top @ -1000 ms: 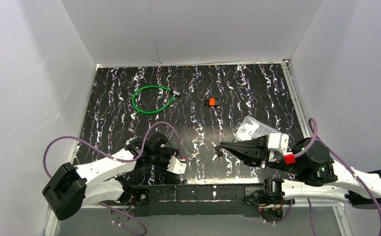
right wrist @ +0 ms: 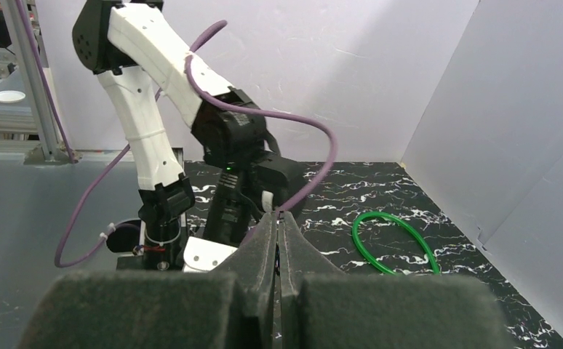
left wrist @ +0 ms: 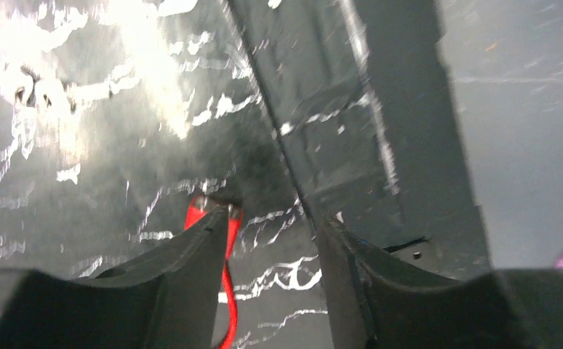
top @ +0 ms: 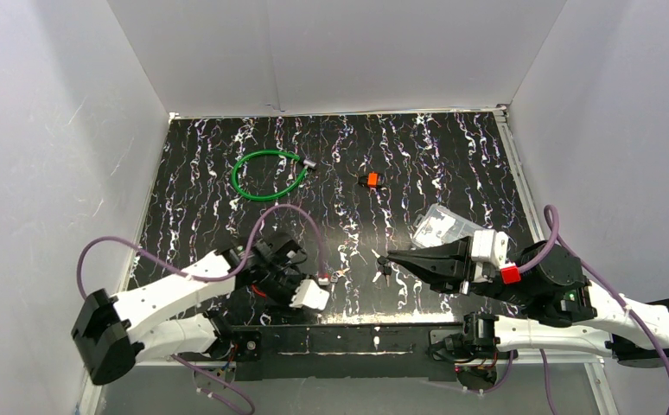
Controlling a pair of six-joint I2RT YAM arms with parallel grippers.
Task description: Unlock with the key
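My left gripper points down at the table, its two fingers apart. A red strap-like item (left wrist: 233, 233) with a dark end lies by its left finger, partly covered by it; I see nothing held. Keys or rings (left wrist: 35, 93) show blurred at upper left of the left wrist view. In the top view, a small key-like piece (top: 338, 275) lies right of the left wrist, and a dark bunch of keys (top: 384, 266) near the right fingertips. My right gripper is shut, with nothing visible between its tips. A green cable lock (top: 245, 186) lies at the back left.
An orange and black item (top: 372, 180) sits at the back centre. A clear box (top: 443, 226) stands beyond the right gripper. Walls enclose the back and sides; the rear right of the table is clear.
The left arm has shifted slightly, its wrist turning a little. A bit of red now shows beside that wrist in the top view. The right arm looks almost unmoved.
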